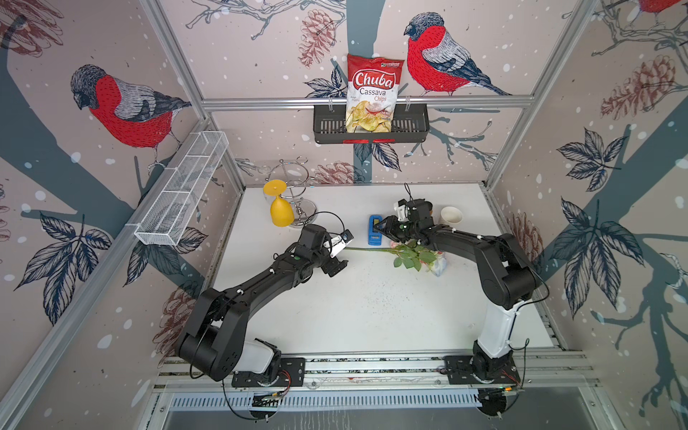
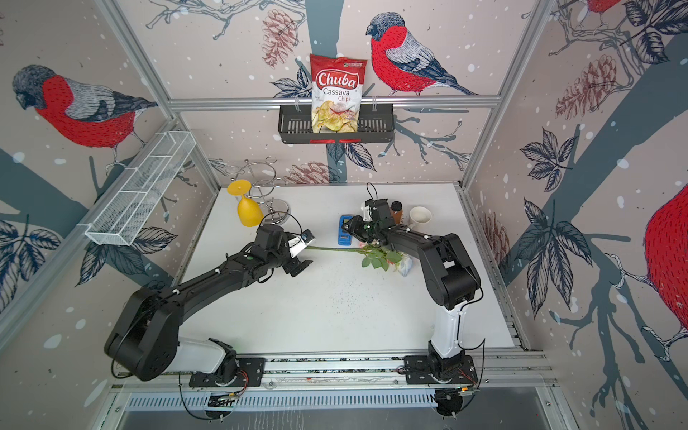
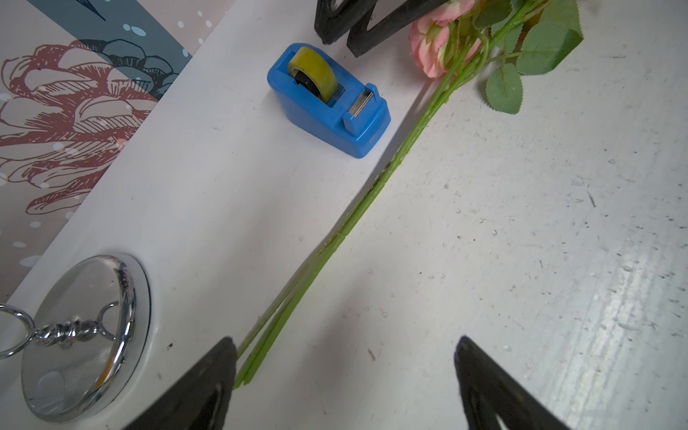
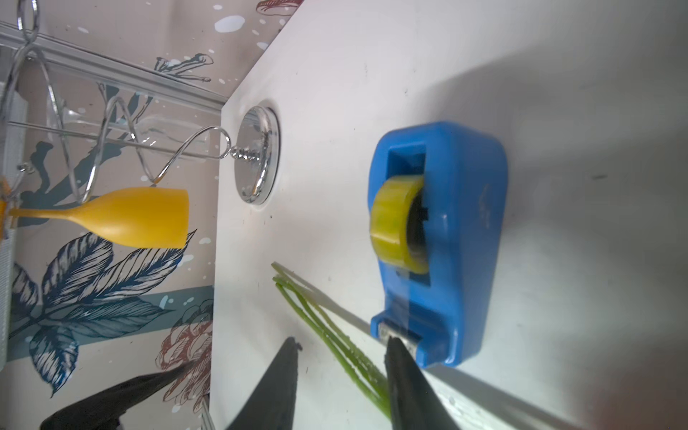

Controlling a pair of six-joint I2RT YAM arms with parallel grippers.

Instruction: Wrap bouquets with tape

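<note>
A blue tape dispenser (image 3: pixel 329 107) with yellow tape (image 4: pixel 394 222) stands at the back middle of the table. Long green stems (image 3: pixel 358 215) lie diagonally beside it, ending in pink roses (image 3: pixel 430 43) and leaves to the right; how many bouquets there are is unclear. My right gripper is open just above the dispenser, nothing between its fingers. My left gripper is open over the stem ends, also empty.
A chrome glass stand (image 1: pixel 302 211) with a yellow goblet (image 1: pixel 281 210) is at the back left. A white bowl (image 1: pixel 451 213) and a brown jar (image 2: pixel 396 209) stand at the back right. The front table is clear.
</note>
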